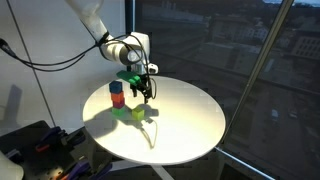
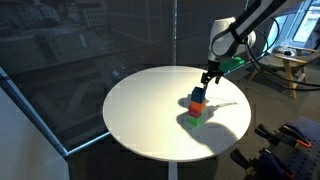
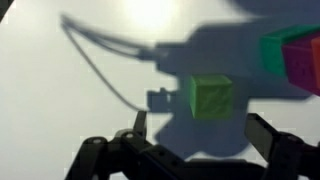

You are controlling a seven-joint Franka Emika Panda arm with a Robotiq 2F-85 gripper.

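A lone light-green cube (image 1: 138,113) rests on the white round table, and in the wrist view the green cube (image 3: 211,97) lies just ahead of the space between my fingers. My gripper is open, with nothing between its fingers. From the side, the gripper (image 1: 141,84) hangs above the table, clear of the cube. Left of the cube in exterior view 1 stands an upright stack with a blue block (image 1: 116,87) on top, a red block (image 1: 118,100) in the middle and a green block (image 1: 118,111) below. The lone cube is not clearly seen in exterior view 2.
In exterior view 2 the stack's blue block (image 2: 198,95) is close to the gripper. Along the wrist view's upper right edge, a stack block (image 3: 300,62) shows near the right finger. Much of the table (image 1: 190,115) is bare.
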